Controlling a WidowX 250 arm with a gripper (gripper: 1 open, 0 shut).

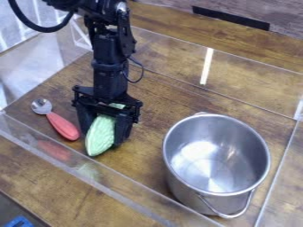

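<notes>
A black robot gripper (104,113) is lowered at the left middle, right over a pale green object (102,138) lying on the wooden surface. The gripper's fingers overlap the green object's upper part; whether they grip it cannot be told. A red-handled utensil (60,123) with a silver head lies just left of them.
A large steel pot (213,155) with a handle stands at the lower right. Clear low walls (48,154) border the wooden work area. The middle and upper part of the wooden surface (190,89) is free, apart from a white tape strip.
</notes>
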